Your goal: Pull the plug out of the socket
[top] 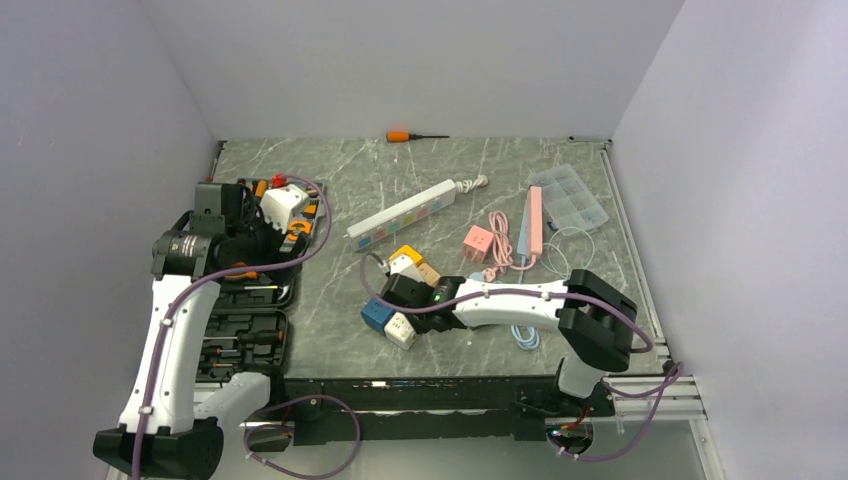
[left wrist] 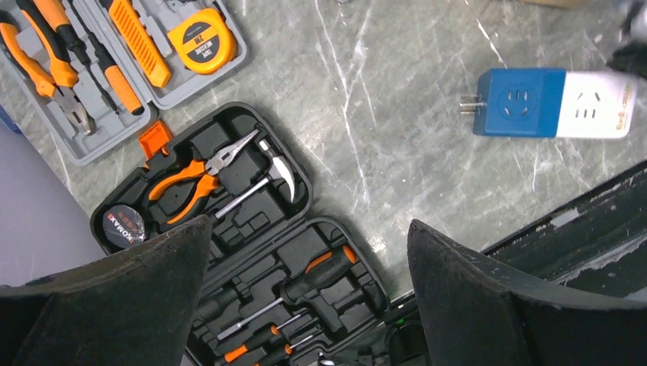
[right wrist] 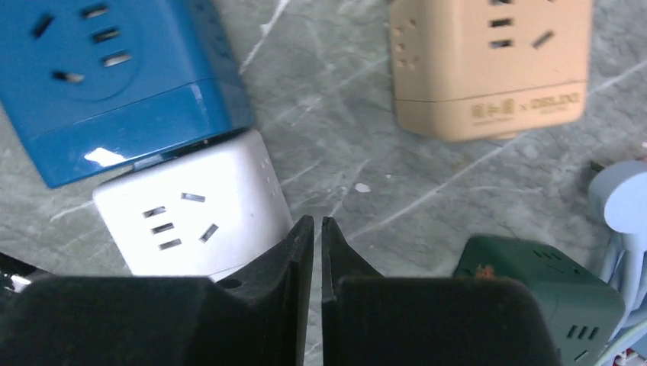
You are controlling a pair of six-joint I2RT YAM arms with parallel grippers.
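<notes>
In the right wrist view my right gripper points down with its two black fingers nearly together, shut; nothing shows between the tips. Just left of them lies a white cube plug (right wrist: 191, 210), set against the blue cube socket (right wrist: 122, 91) with a narrow dark seam. The blue cube (left wrist: 513, 103) shows metal prongs on its far side in the left wrist view, joined in line with the white cube (left wrist: 599, 107). My left gripper stands wide open over the tool case, apart from both cubes, nothing between its fingers.
A beige cube (right wrist: 488, 65) and a dark green cube (right wrist: 545, 293) lie right of my right gripper. A yellow cube (top: 406, 254) is partly hidden by the arm. Beyond is a white power strip (top: 405, 213). The open tool case (left wrist: 286, 191) lies under my left gripper.
</notes>
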